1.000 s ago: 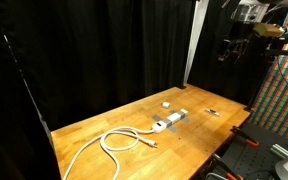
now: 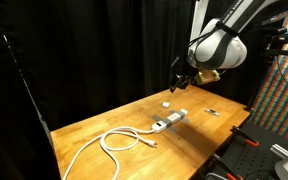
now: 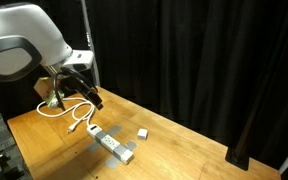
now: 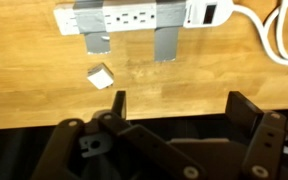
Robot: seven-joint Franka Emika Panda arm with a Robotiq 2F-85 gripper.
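A white power strip [image 2: 170, 121] lies on the wooden table, held by strips of grey tape, and its white cord [image 2: 109, 139] loops away over the tabletop. Behind the strip sits a small white block [image 3: 142, 133], apart from it; the wrist view has this block [image 4: 101, 77] left of centre, below the strip [image 4: 144, 14]. Above the table hangs my gripper, its two fingers [image 4: 118, 104] wide apart. Nothing is between them.
A small flat item [image 2: 212, 112] lies near the table's right side. Black curtains [image 2: 104, 60] stand behind the table's far edge. Bare wood [image 3: 189, 155] surrounds the block and strip.
The arm has come down and leftward from high at the right, bringing the gripper lower over the table. Block, strip and cord have stayed where they were.
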